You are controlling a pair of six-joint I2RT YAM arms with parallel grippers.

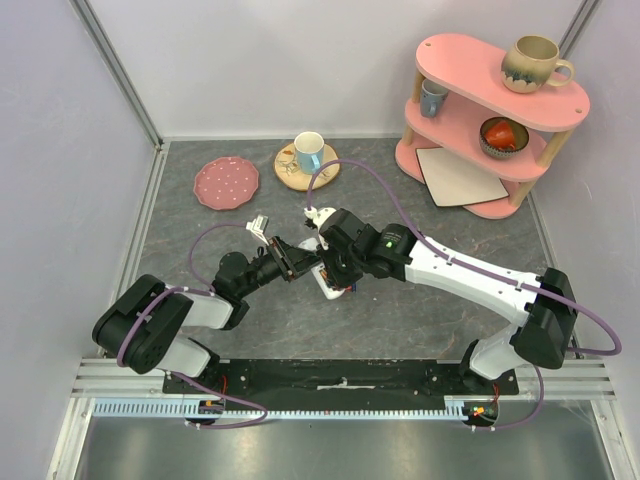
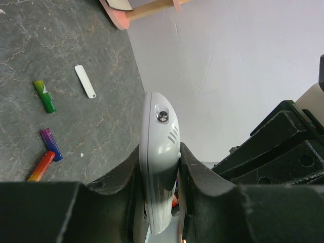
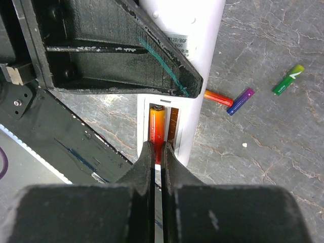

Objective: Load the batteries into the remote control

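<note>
A white remote control [image 3: 205,30] is held by my left gripper, its fingers closed across the body. In the right wrist view the battery bay faces up, with an orange-red battery [image 3: 157,124] lying in one slot and the slot beside it showing a brown inside. My right gripper is shut, its fingertips at the lower end of that battery; nothing shows gripped between them. On the table lie an orange battery [image 3: 218,97], a purple battery [image 3: 240,101] and a green battery [image 3: 288,79]. A white cover piece [image 2: 85,81] rests near the green one.
Behind stand a blue mug [image 1: 309,150] on a round board and a pink plate [image 1: 226,183]. A pink shelf [image 1: 470,120] fills the back right. The table front left and right of the arms is clear.
</note>
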